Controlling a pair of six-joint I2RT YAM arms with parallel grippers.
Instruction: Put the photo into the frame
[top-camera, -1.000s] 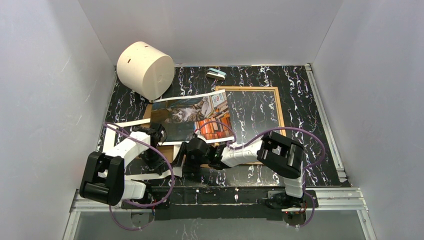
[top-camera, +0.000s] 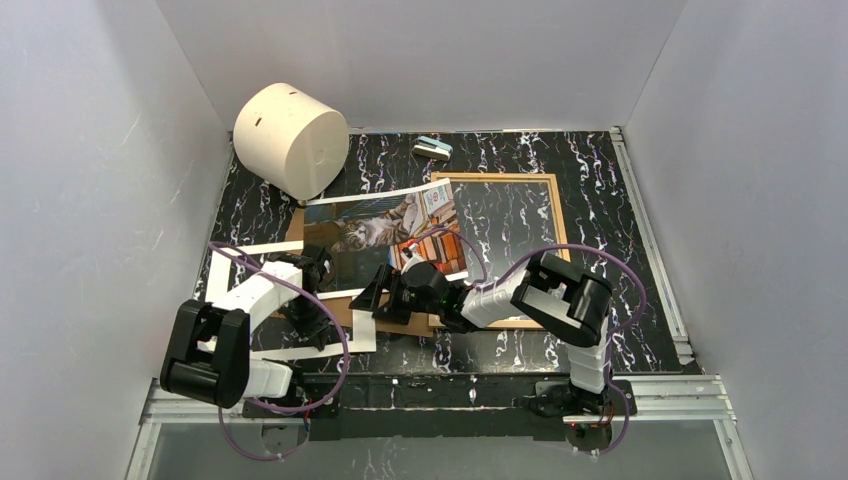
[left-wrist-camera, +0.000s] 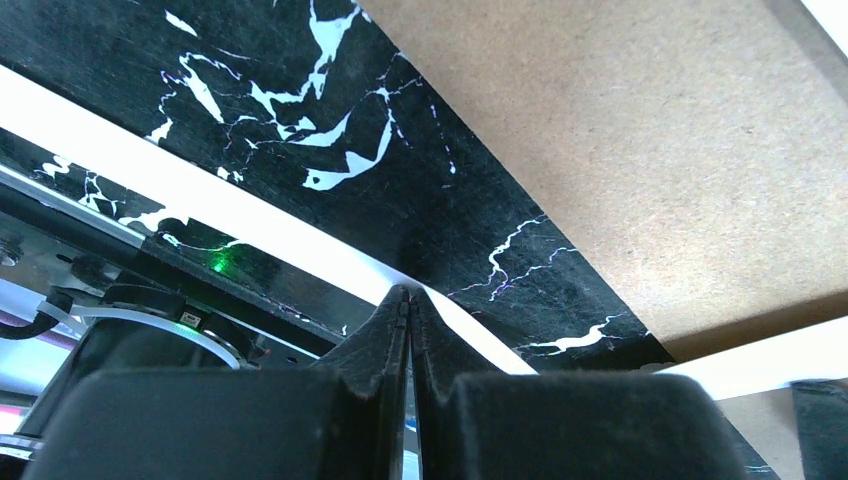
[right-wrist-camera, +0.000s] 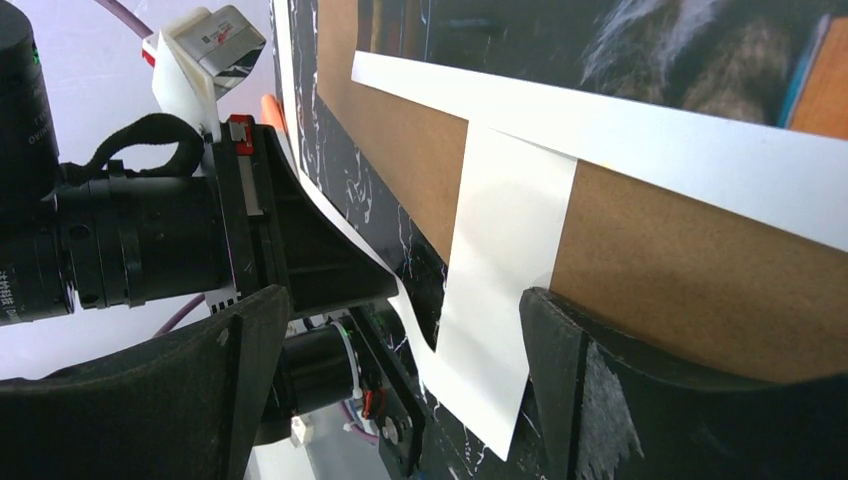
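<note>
The cat photo (top-camera: 375, 235), white-bordered, lies over a brown backing board (top-camera: 398, 324) and a white mat (top-camera: 362, 332). To their right is the wooden frame (top-camera: 558, 215), its inside showing the marbled table. My left gripper is shut, tips at the mat's front strip (left-wrist-camera: 240, 215); whether the strip is pinched cannot be seen. My right gripper stands open above the mat's right strip (right-wrist-camera: 505, 220), near the photo's lower border (right-wrist-camera: 640, 140). That strip's upper end passes under the photo border, and nothing sits between the right fingers.
A large cream cylinder (top-camera: 290, 140) stands at the back left, and a stapler (top-camera: 432, 149) lies at the back. Both arms reach in low from the front, close together. The table's right side (top-camera: 610, 225) is otherwise clear.
My right gripper has moved up the table, away from the mat's front right corner. The mat's right strip now shows more plainly there, its corner slightly farther right. The left arm has stayed put.
</note>
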